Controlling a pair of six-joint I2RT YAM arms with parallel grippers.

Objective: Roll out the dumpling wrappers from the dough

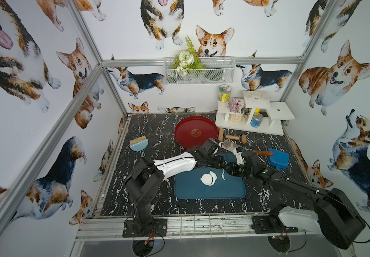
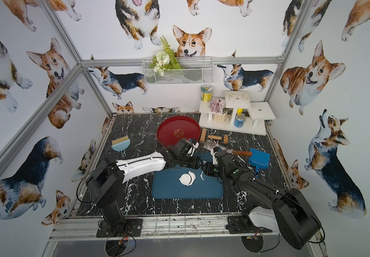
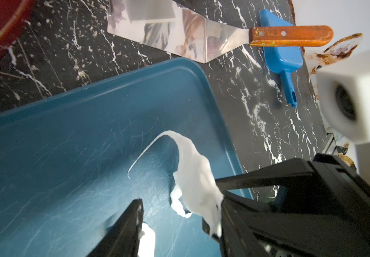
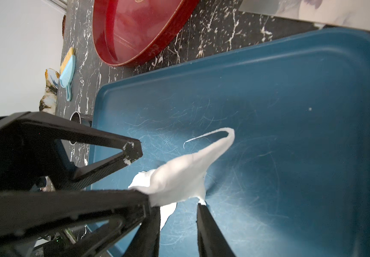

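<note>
A stretched piece of white dough (image 3: 193,175) hangs from the inner side of one finger (image 4: 138,197) of my left gripper, whose fingers stand part open. One thin tail of it trails over the blue tray (image 4: 270,98). My right gripper is open, close beside the dough piece (image 4: 180,175); its fingertips show just below the dough in the right wrist view, and whether they touch it I cannot tell. A larger white dough lump (image 1: 208,178) lies on the tray. The wooden rolling pin (image 1: 235,137) rests behind the tray.
Behind the tray sits a red round pan (image 1: 196,132). The scraper (image 3: 292,36) and a blue scoop (image 1: 278,158) lie to the back right, a brush (image 1: 138,144) to the left. White shelves (image 1: 255,112) stand at the back. Both grippers are very close together.
</note>
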